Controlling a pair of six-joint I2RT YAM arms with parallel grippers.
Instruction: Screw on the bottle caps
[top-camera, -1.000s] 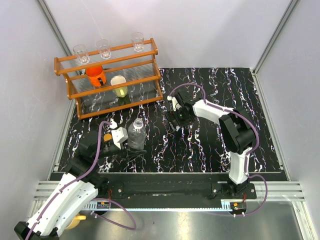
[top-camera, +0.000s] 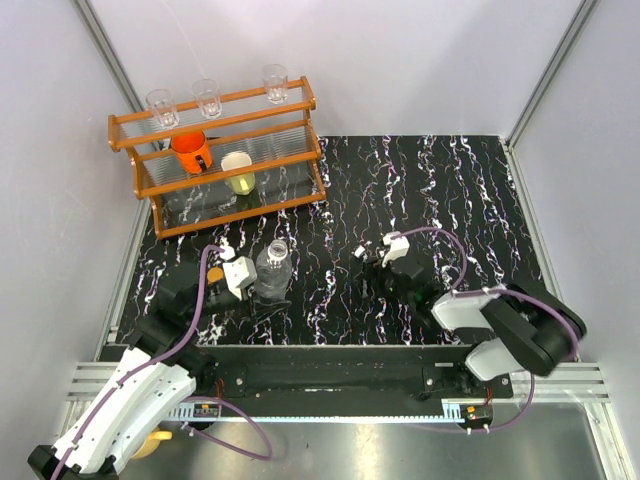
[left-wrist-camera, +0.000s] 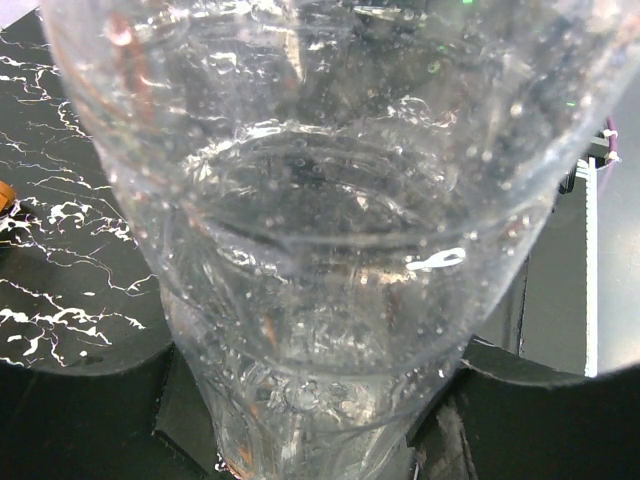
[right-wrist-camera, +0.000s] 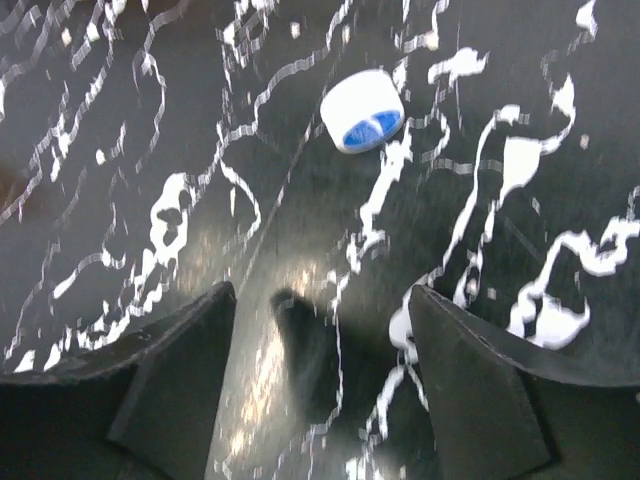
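Note:
In the top view a clear plastic bottle (top-camera: 273, 270) stands upright at the front left, its bare neck (top-camera: 278, 248) facing up. My left gripper is shut around the bottle, which fills most of the left wrist view. A small white cap (right-wrist-camera: 362, 110) with a blue patch lies on the black marbled table, beyond the fingertips of my right gripper. That gripper is partly open with only bare table between its fingers. From above, the cap (top-camera: 360, 252) shows as a small white spot just beside the right gripper.
A wooden rack (top-camera: 230, 150) at the back left holds several glasses, an orange mug (top-camera: 191, 152) and a pale yellow cup (top-camera: 238, 172). An orange round object (top-camera: 215, 275) sits beside the left arm. Table at the back right is clear.
The right arm has pulled back towards the front and slightly right, uncovering the white cap. My left arm and the bottle have stayed put.

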